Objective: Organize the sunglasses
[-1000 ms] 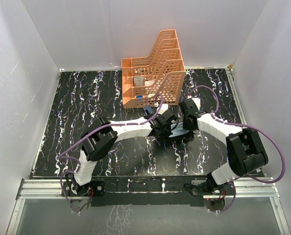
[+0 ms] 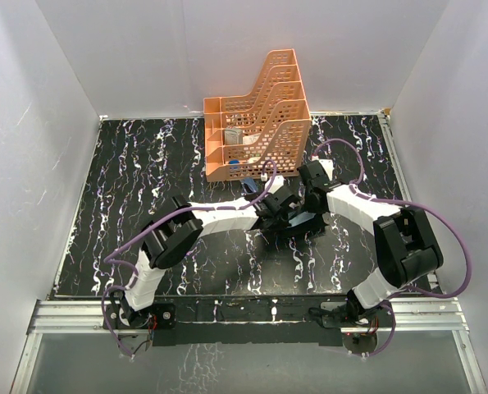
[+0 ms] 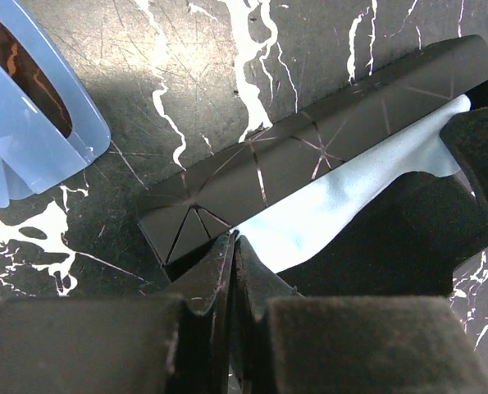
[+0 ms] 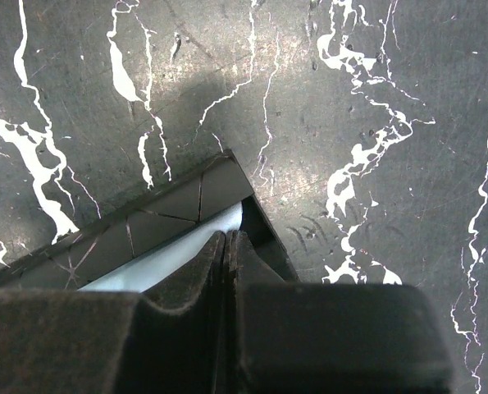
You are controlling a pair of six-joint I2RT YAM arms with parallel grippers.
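Note:
A black glasses case (image 3: 309, 152) with creased triangle lines lies open on the table, and a light blue cloth (image 3: 334, 197) is stretched along its inside. My left gripper is shut, its tips against the cloth's left end. At the other end, my right gripper is also shut, touching the cloth near the case's corner. Whether either one pinches the cloth is hidden. Blue-framed sunglasses (image 3: 43, 107) with a dark brown lens rest beside the case, left of it. From the top view both arms largely cover the case.
An orange slotted organizer (image 2: 264, 123) stands behind the arms against the back wall, with a few small items inside. Bare marbled table (image 2: 120, 205) spreads out on the left, and there is clear surface right of the case.
My right arm has shifted slightly left over the case, and a little less of the cloth shows from above. The left arm looks almost unmoved.

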